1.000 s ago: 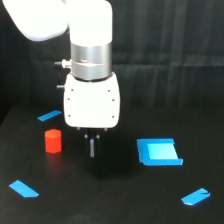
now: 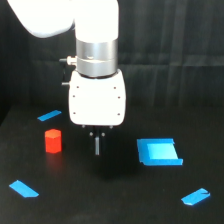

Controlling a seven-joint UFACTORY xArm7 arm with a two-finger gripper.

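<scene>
The robot arm comes down from the top of the view, and its white hand ends in a gripper [image 2: 97, 145] hanging over the black surface. The narrow dark fingers are too small and dim to show how they stand, and no object can be made out between them. Left of the gripper and apart from it stands a red block [image 2: 53, 141]. To its right lies a blue square tray or frame [image 2: 146, 141] with a lighter blue middle.
Blue strips lie at the back left [image 2: 49, 116], the front left [image 2: 24, 189] and the front right [image 2: 196, 197]. Dark curtains hang behind. The black surface is bare below the gripper and between the red block and the blue square.
The hand and gripper have shifted slightly right and a little higher in the view. The red block, the blue square and the blue strips are where they were.
</scene>
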